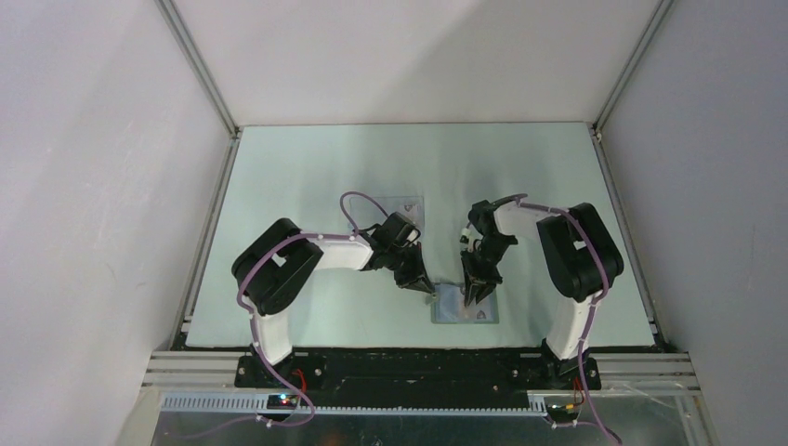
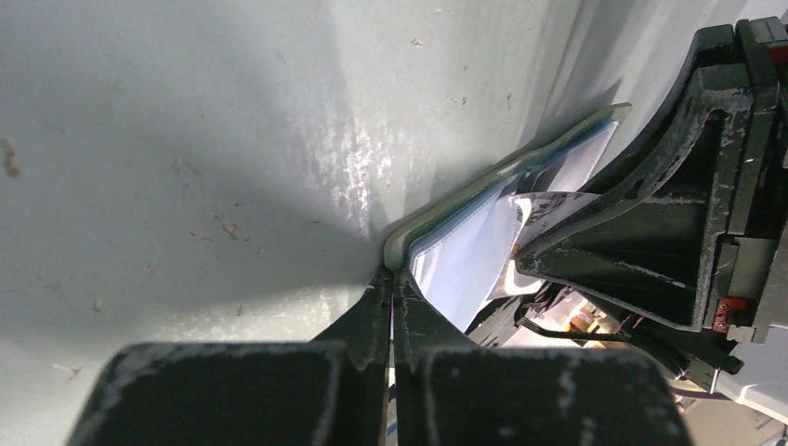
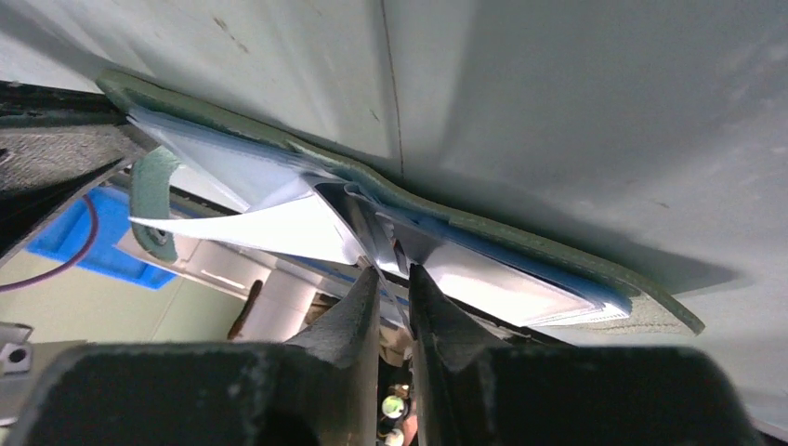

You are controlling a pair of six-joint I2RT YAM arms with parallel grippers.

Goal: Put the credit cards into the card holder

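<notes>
The card holder (image 1: pixel 448 305), a green-edged booklet with clear sleeves, lies on the table at the front, right of centre. At its edge is my left gripper, shut, its tips touching a corner; whether the edge is pinched between them cannot be told. Over the holder's middle, my right gripper stands part open. In the right wrist view the thin edge of a card (image 3: pixel 358 223) runs up between its fingers, with a gap showing beside it. White sleeve leaves (image 3: pixel 269 228) stand raised from the holder beside the card.
Behind my left gripper lies a flat clear-looking rectangle (image 1: pixel 409 203) with a small dark mark, partly hidden by the arm. The table (image 1: pixel 297 167) is bare at the back and on the left. Its front edge runs close to the holder.
</notes>
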